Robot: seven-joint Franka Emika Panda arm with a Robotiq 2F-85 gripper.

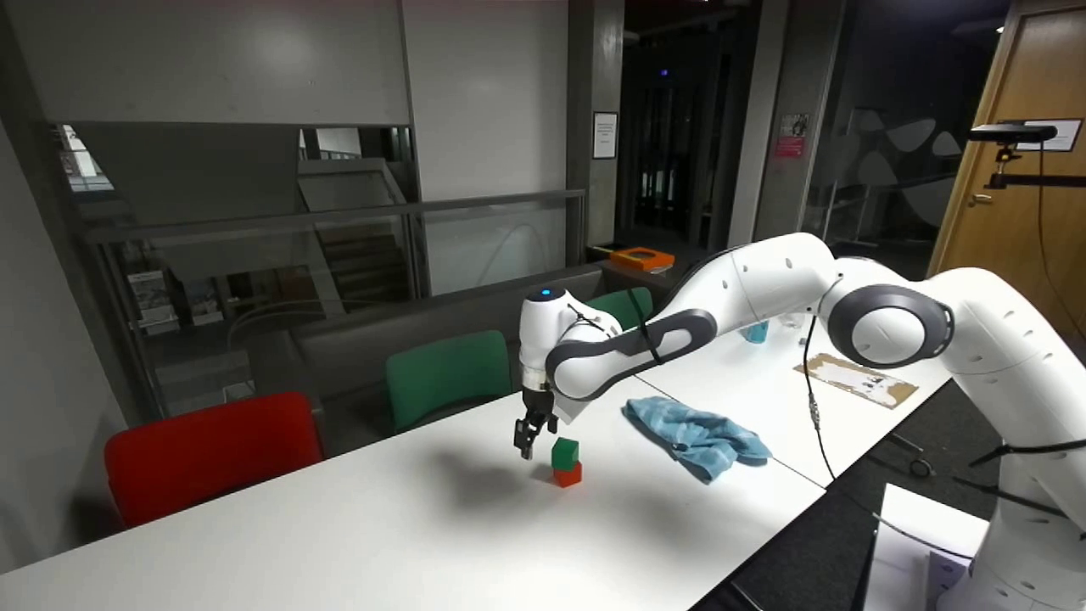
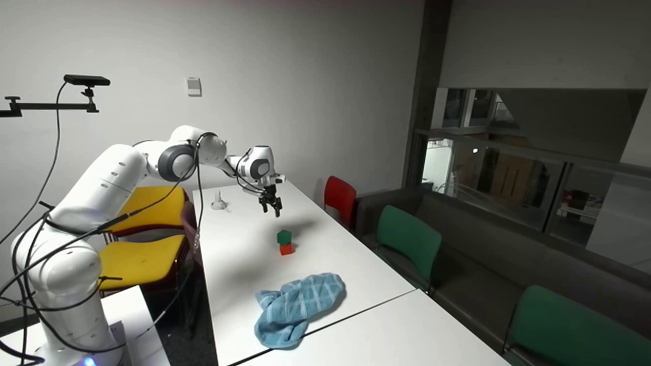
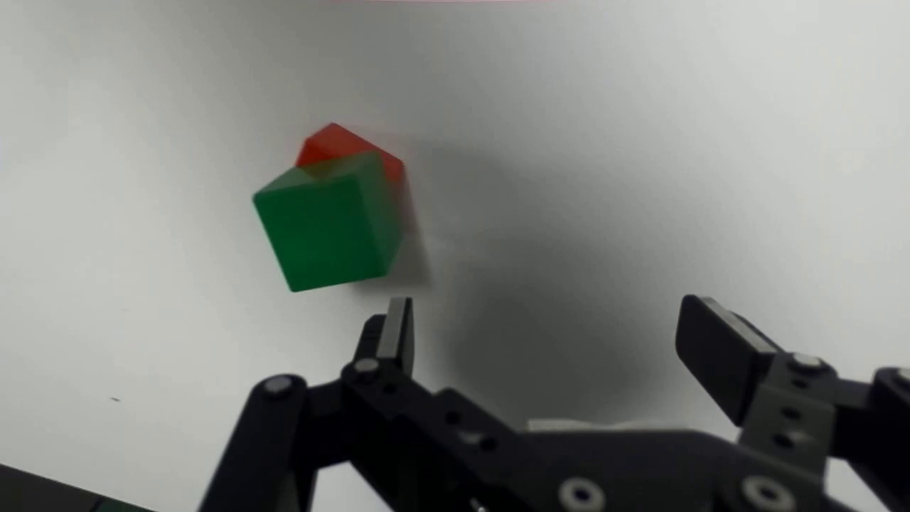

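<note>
A green cube (image 1: pixel 565 454) rests on top of a red cube (image 1: pixel 568 475) on the white table, turned at a slight angle to it. Seen from the wrist, the green cube (image 3: pixel 320 232) hides most of the red cube (image 3: pixel 337 142), and both lie up and left of the gap between the fingers. My gripper is open with nothing between its fingers. In the second exterior view the gripper (image 2: pixel 271 209) hangs above the table, farther back than the stacked green cube (image 2: pixel 284 237) and red cube (image 2: pixel 286 249).
A crumpled blue checked cloth (image 2: pixel 299 307) lies near the seam between the tables. On the far tabletop is a piece of cardboard (image 1: pixel 855 378). A pale object (image 2: pixel 218 201) stands by the table's left edge. Bare white tabletop (image 1: pixel 336 529) spreads out left of the cubes.
</note>
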